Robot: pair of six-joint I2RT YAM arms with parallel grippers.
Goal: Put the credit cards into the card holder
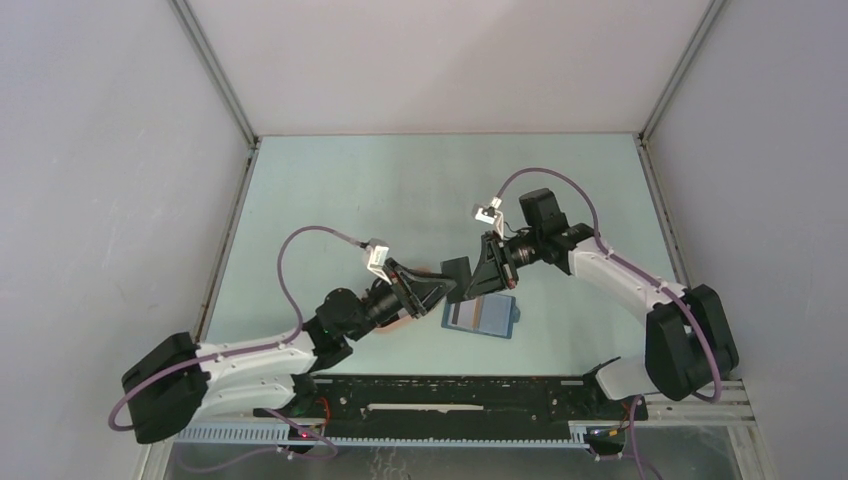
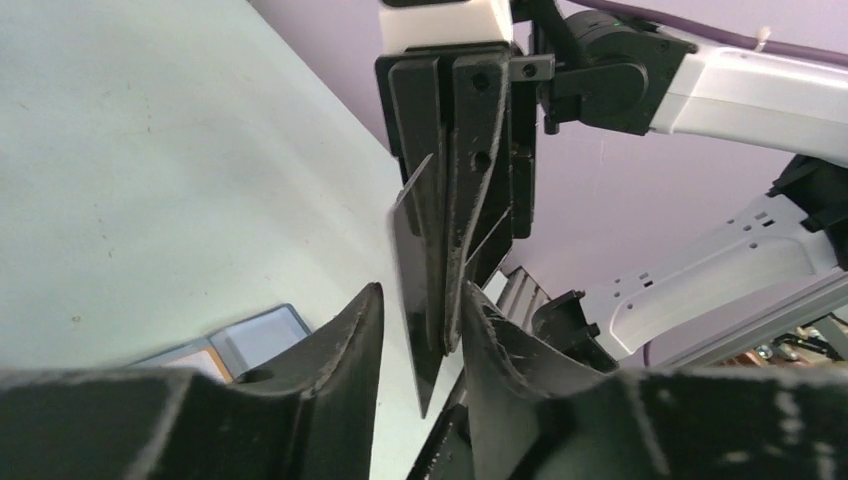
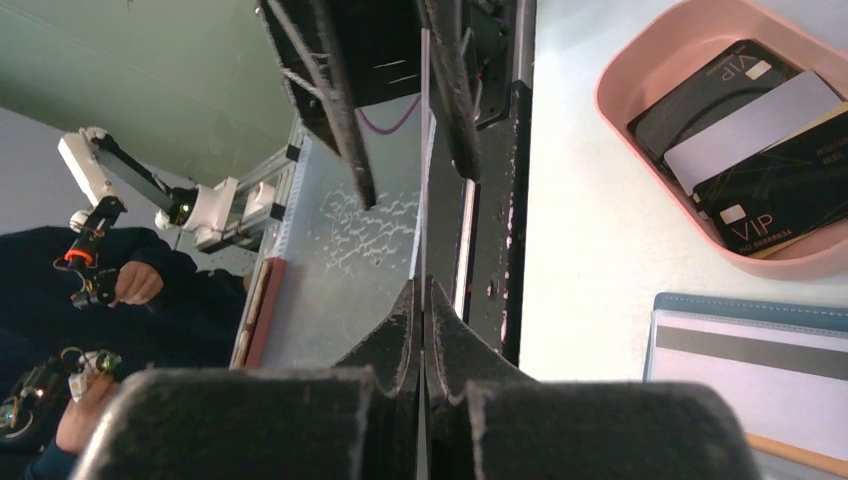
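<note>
A dark card (image 1: 456, 278) is upright between the two grippers in the top view. My right gripper is shut on this card (image 3: 424, 150), seen edge-on as a thin strip. My left gripper is open, its fingers (image 2: 362, 320) standing apart on either side of the card (image 2: 408, 270) without visible contact. The blue card holder (image 1: 511, 313) lies on the table below the right gripper. In the right wrist view its edge (image 3: 760, 308) shows, with a white card (image 3: 740, 375) bearing a grey stripe in it.
Several black and grey cards lie in a pink bowl (image 3: 620, 85), which the left arm partly covers from above. The back of the white table (image 1: 350, 180) is clear. Its front edge runs close below the holder and bowl.
</note>
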